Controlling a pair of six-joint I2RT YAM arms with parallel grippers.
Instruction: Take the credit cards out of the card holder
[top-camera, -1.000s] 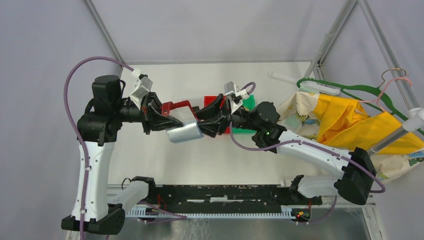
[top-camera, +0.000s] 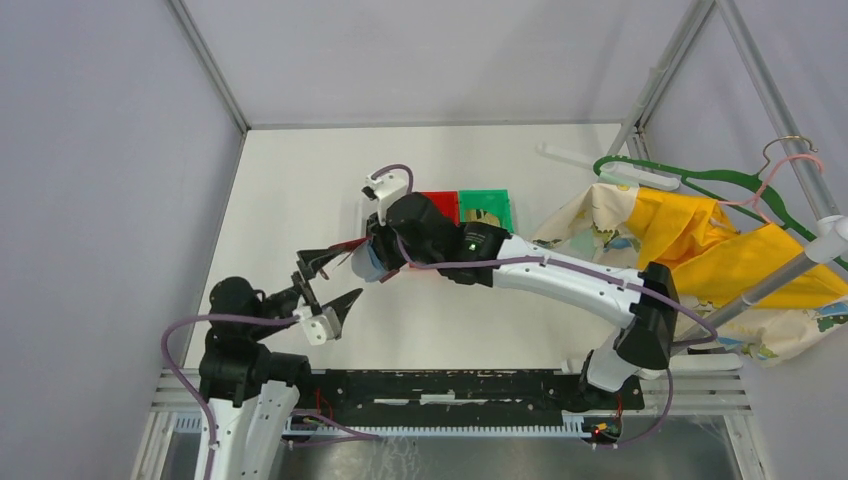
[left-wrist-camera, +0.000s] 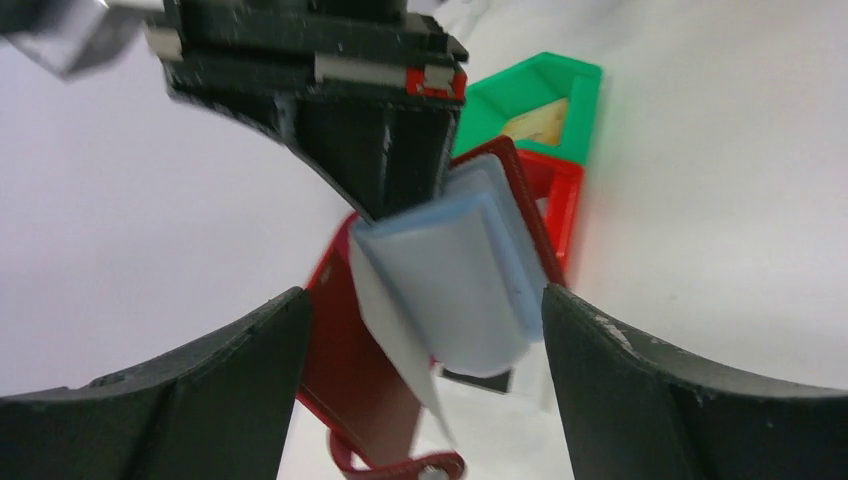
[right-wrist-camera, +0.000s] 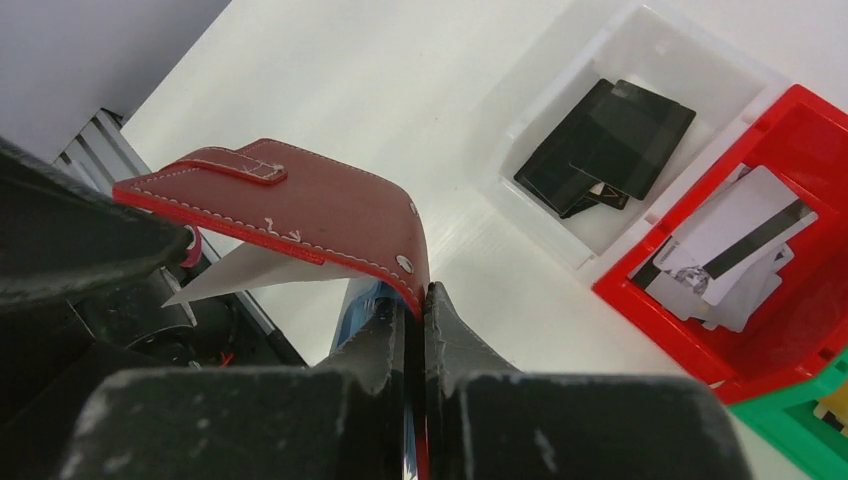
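Note:
The red-brown leather card holder (right-wrist-camera: 335, 212) hangs bent over in the right wrist view, pinched by my right gripper, which is shut on it. Its pale, translucent sleeves (left-wrist-camera: 445, 275) fan out between the leather covers in the left wrist view. My left gripper stands open, its fingers on either side of the holder's loose end and not closed on it. From above, the holder's pale sleeves (top-camera: 366, 262) show beside the right gripper. Whether any card is inside the sleeves cannot be made out.
A white box (right-wrist-camera: 535, 115) holds several dark cards. Against it stands a red box (right-wrist-camera: 655, 345) with several white cards, then a green box (left-wrist-camera: 582, 110) with something yellowish inside. Clothes and hangers (top-camera: 720, 180) occupy the right side. The front table is clear.
The left gripper has moved down and turned, now open beside the holder. The right gripper has moved left with the holder, which has swung and tilted.

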